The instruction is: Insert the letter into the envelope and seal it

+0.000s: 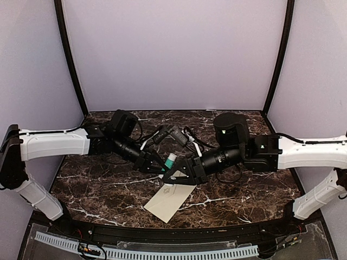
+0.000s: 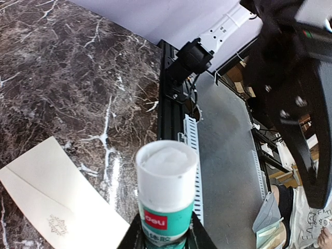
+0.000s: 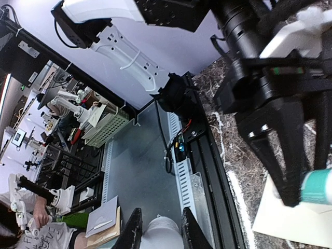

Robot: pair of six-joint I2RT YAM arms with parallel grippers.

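Note:
A cream envelope lies on the dark marble table with a faint emblem; no separate letter shows. My left gripper is shut on a glue stick, green-bodied with a red label and white upper end, held above the envelope. Right beside it, my right gripper is shut on a small white rounded piece, which looks like a cap. In the top view the two grippers crowd together over the envelope's far end and partly cover it. The glue stick appears between them there.
The front rail of the table runs just past the envelope's near corner. Bare marble lies to the right, with more free room on the left. The forearms come close together over the middle.

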